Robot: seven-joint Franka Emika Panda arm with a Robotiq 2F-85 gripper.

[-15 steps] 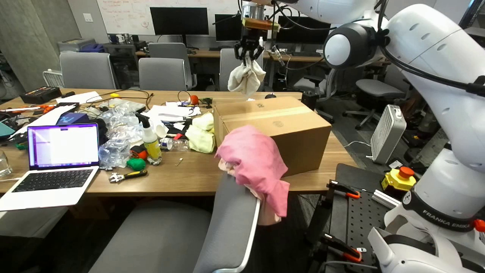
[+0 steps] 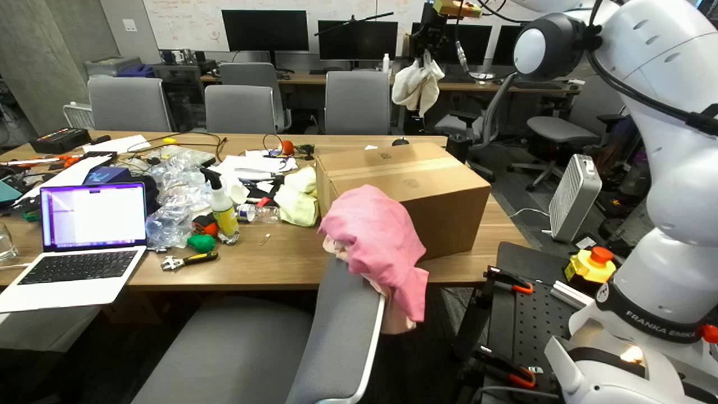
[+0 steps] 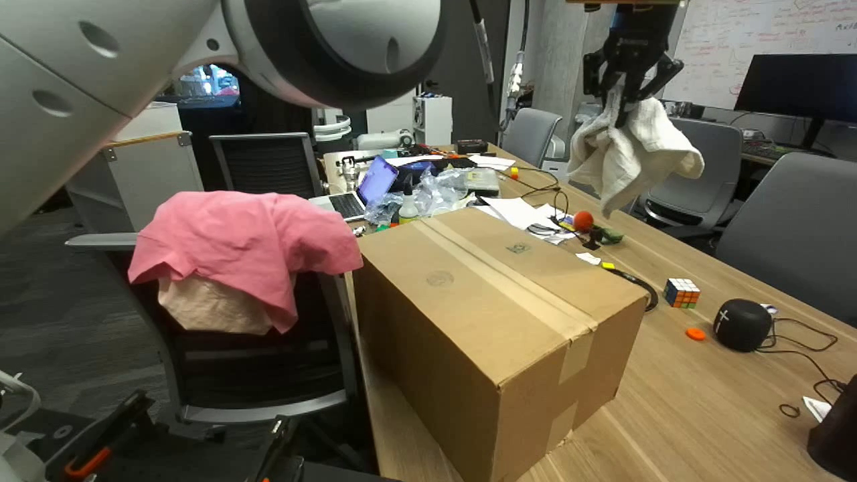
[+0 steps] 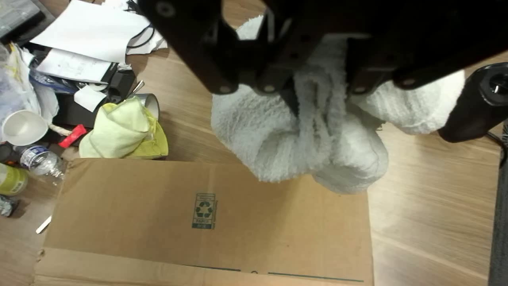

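A white towel (image 3: 635,152) hangs bunched from my gripper (image 3: 622,120), high over the far side of the table. My gripper is shut on a fold of it, and the cloth droops on both sides. From the wrist, the towel (image 4: 281,133) covers much of the space below the dark fingers (image 4: 271,81). In exterior view 1 the towel (image 2: 418,84) shows behind and above the cardboard box (image 2: 404,175), clear of it. A pink cloth (image 2: 377,235) with a paler one under it drapes over the near chair's back.
Yellow cloths (image 2: 299,195), a spray bottle (image 2: 223,205), papers and a laptop (image 2: 94,222) crowd the table's left side. A Rubik's cube (image 3: 681,293) and black speaker (image 3: 741,325) lie beyond the box. Bare wood shows around the cube.
In exterior view 1 the arm has carried the towel rightward and somewhat higher, from above the box's back left toward its back right. The towel remains gripped; the box and pink cloth are unmoved.
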